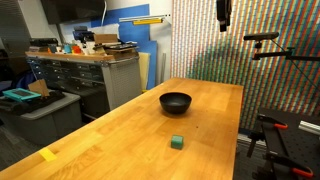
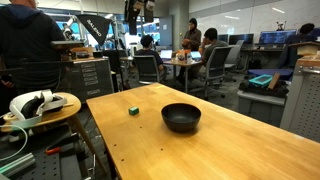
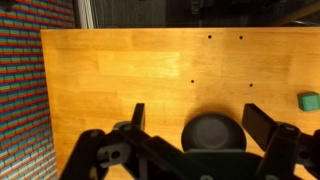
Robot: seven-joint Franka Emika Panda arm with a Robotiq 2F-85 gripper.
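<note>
A black bowl (image 1: 175, 104) rests upright on the wooden table, and no contents show inside it. Apart from it lies a small green block (image 1: 177, 142), nearer the camera in exterior view 1. In the wrist view the block (image 3: 309, 101) is at the right edge, while the bowl (image 3: 212, 131) is low in the middle with its lower part hidden by the gripper. High above the table hangs my gripper, its fingers spread wide and nothing between them. It touches neither object.
Most of the wooden table (image 2: 225, 150) is bare. A yellow patch (image 1: 47, 154) marks its left side in exterior view 1. Beyond the table stand a workbench (image 1: 85, 75) and a grey bin (image 1: 40, 125); people sit farther back in exterior view 2.
</note>
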